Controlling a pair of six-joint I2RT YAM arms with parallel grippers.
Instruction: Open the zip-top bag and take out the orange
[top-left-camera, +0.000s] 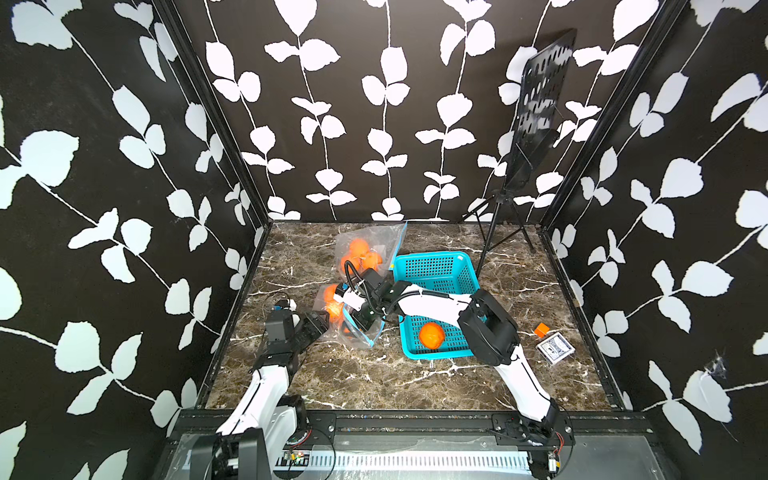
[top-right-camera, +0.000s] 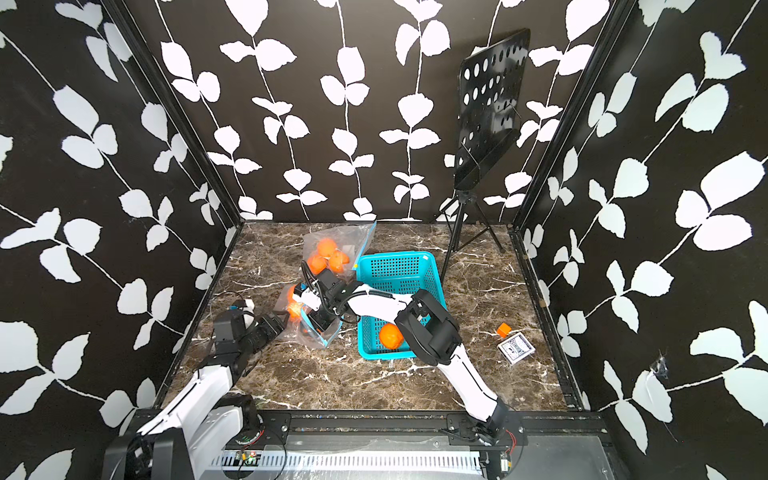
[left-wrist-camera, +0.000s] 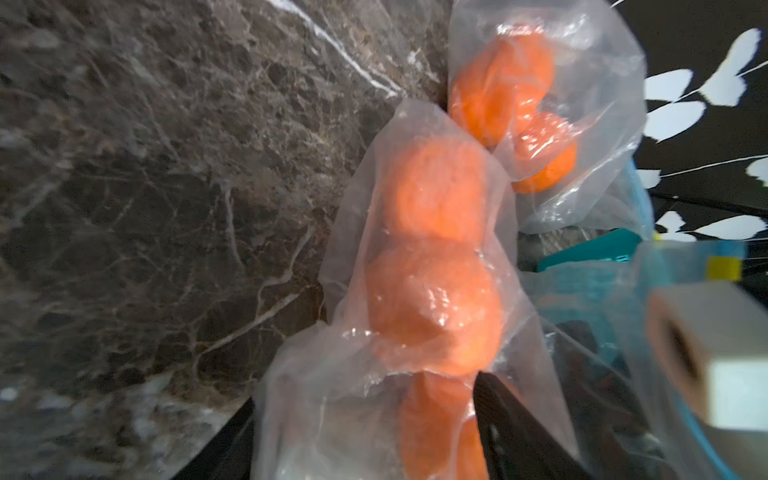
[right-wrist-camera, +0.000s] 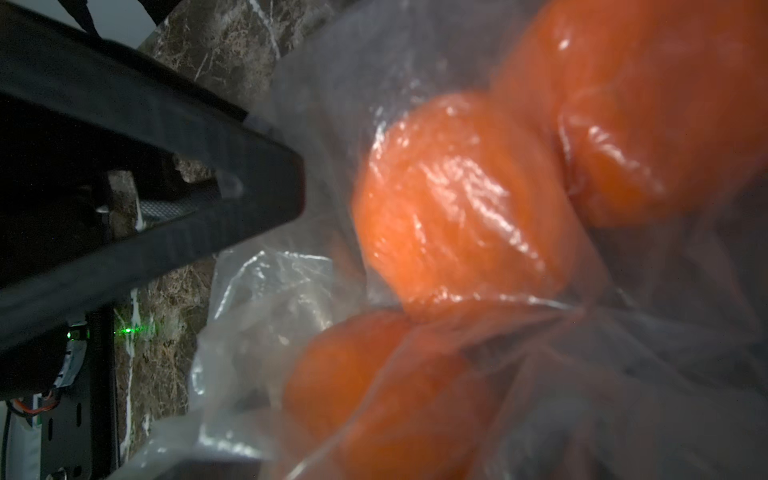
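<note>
The near zip bag (left-wrist-camera: 432, 304) holds several oranges and has a blue zip edge. My right gripper (top-left-camera: 356, 305) is at that bag's right side, by the zip, open, partly hidden by plastic. My left gripper (top-left-camera: 318, 324) reaches to the bag's lower left end, open; in the left wrist view its fingertips lie over the plastic at the bottom. In the right wrist view wrinkled film covers the oranges (right-wrist-camera: 456, 208). A second bag (left-wrist-camera: 552, 96) with oranges lies behind the first.
A teal basket (top-left-camera: 436, 264) with one loose orange (top-left-camera: 431, 336) sits to the right. An orange cube (top-left-camera: 541, 329) and a card box (top-left-camera: 555, 347) lie further right. A black stand (top-left-camera: 540, 104) rises at the back right.
</note>
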